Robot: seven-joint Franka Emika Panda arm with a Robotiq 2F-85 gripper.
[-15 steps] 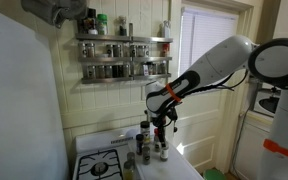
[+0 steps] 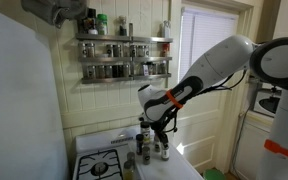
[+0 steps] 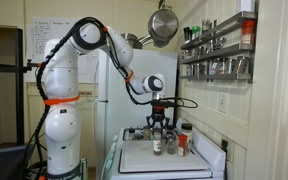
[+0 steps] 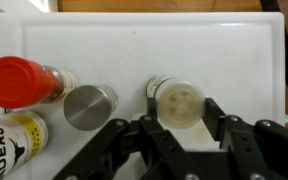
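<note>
A small jar with a pale round lid [image 4: 180, 104] sits between the two fingertips in the wrist view, over the white counter [image 4: 249, 60]. My gripper is shut on that jar, with its dark fingers at either side of the lid. In the second exterior view the jar [image 3: 157, 146] is directly below the gripper [image 3: 158, 128]. From the first exterior view the gripper [image 2: 165, 133] appears low, among the containers. Whether the jar's base touches the counter I cannot tell.
Close to the left in the wrist view are a silver-lidded jar [image 4: 90, 106], a red-capped bottle [image 4: 18, 82] and a labelled container [image 4: 14, 142]. A stove [image 2: 99, 165] stands left of the counter. Wall shelves [image 2: 124, 60] hold several jars. Counter space right of the jar is clear.
The arm's wrist has shifted slightly left and tilted in the first exterior view. The containers look nearly unchanged.
</note>
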